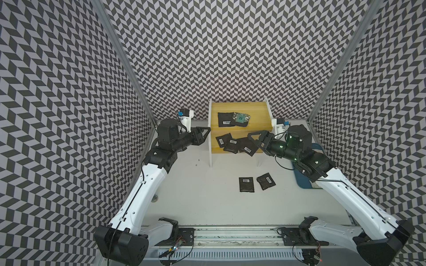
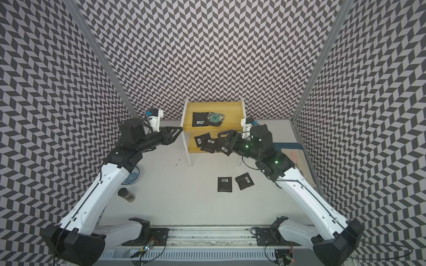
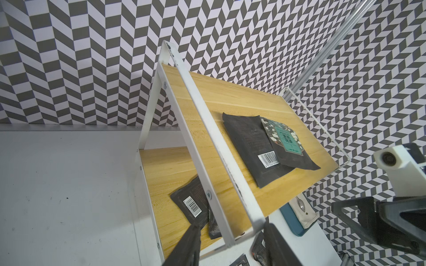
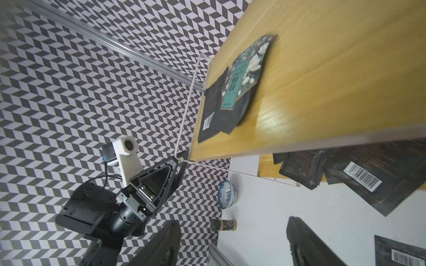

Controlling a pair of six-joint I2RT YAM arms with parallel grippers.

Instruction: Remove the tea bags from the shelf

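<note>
A two-tier shelf with wooden boards [image 1: 221,106] and white side frames stands at the back. On the upper board lie a dark tea bag [image 3: 250,146] and one with a teal label [image 3: 286,139] overlapping it. Several dark tea bags [image 1: 233,145] lie overlapped on the lower board. On the table in front rest two more, a square tea bag [image 1: 246,184] and a tilted tea bag [image 1: 266,180]. My left gripper [image 1: 206,133] is partly open beside the shelf's left frame, holding no bag. Over the lower board's right side, my right gripper [image 1: 252,136] is open and empty, partly hiding bags there.
A blue tray [image 1: 303,176] is partly hidden behind the right arm. To the left are a patterned bowl [image 2: 131,176] and a dark-capped jar [image 2: 126,195]. The table's front left and middle are clear.
</note>
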